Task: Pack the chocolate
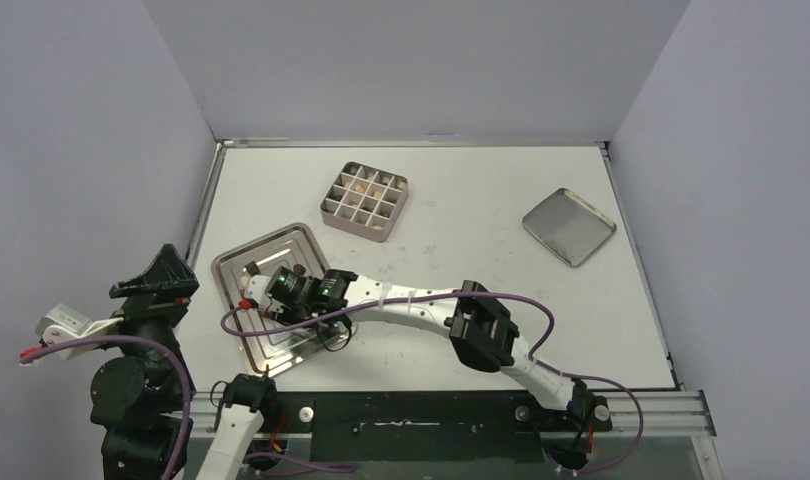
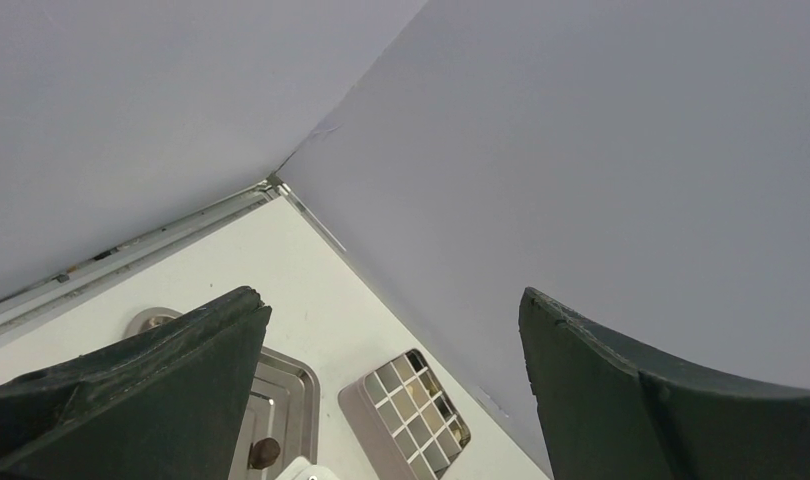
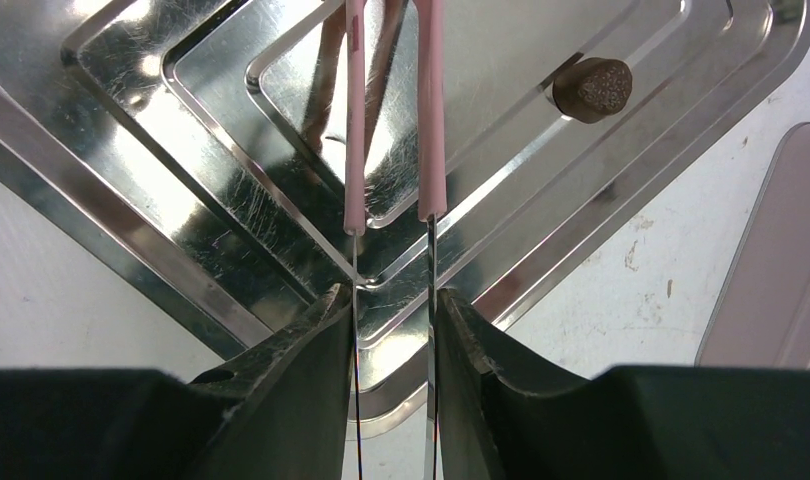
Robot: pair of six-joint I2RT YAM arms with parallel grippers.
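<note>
A steel tray [image 1: 231, 262] at left holds dark chocolates; one chocolate [image 3: 591, 90] shows at upper right in the right wrist view. My right gripper is over the tray, part open, with a pair of pink-tipped tongs [image 3: 431, 180] between its fingers; the tips reach the tray's middle, where what lies under them is hard to see. My left gripper is raised left of the tray, open and empty. The grey compartment box [image 1: 364, 225] stands behind the tray, with pieces in some cells.
A smaller empty metal tray [image 1: 569, 227] lies at the right of the white table. The middle and back right of the table are clear. Walls bound the left, back and right.
</note>
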